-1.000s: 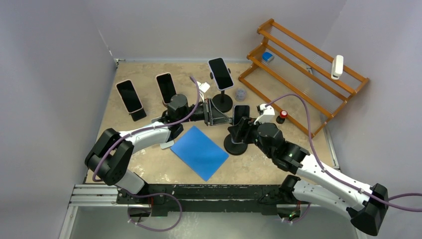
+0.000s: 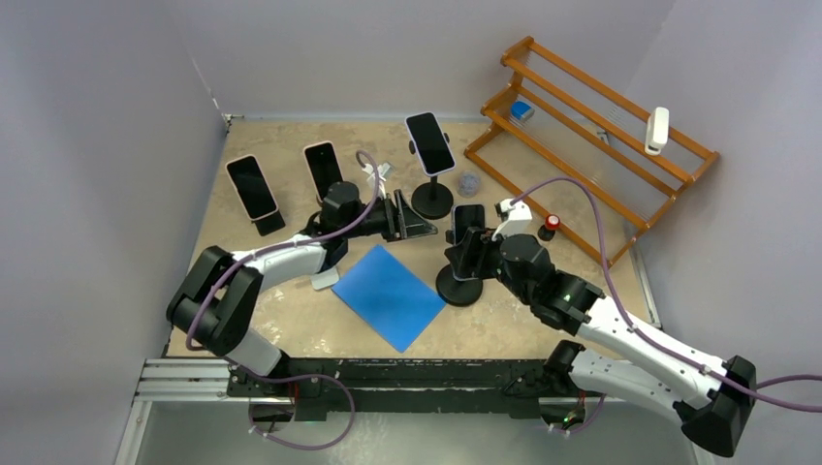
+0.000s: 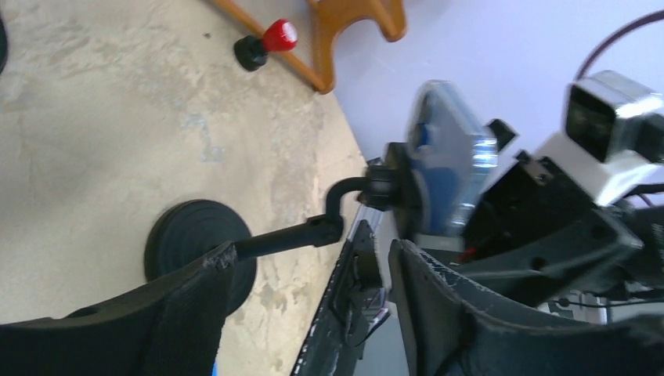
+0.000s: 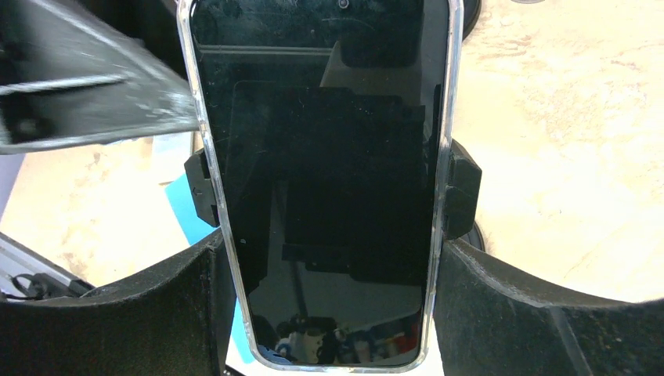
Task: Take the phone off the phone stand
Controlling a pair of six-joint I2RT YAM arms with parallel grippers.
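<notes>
A dark phone with a clear edge [image 4: 325, 180] stands in the black stand near the table's middle, its clamp arms [image 4: 462, 190] at both long sides. From the side, the left wrist view shows the phone [image 3: 450, 160] above the stand's round base [image 3: 203, 252]. My right gripper [image 2: 463, 258] is at the phone's lower part, its fingers [image 4: 489, 301] on either side of it; whether they press on the edges cannot be told. Left of the stand, my left gripper [image 2: 419, 218] is open and empty, its fingers [image 3: 192, 301] spread apart.
Behind is another phone on a stand [image 2: 429, 143]. Two more phones [image 2: 251, 186] stand at the left. A blue sheet [image 2: 390, 298] lies in front, and a wooden rack [image 2: 591, 145] leans at the right. Bare table shows right of the stand's base.
My left gripper has drawn back leftward from beside the phone.
</notes>
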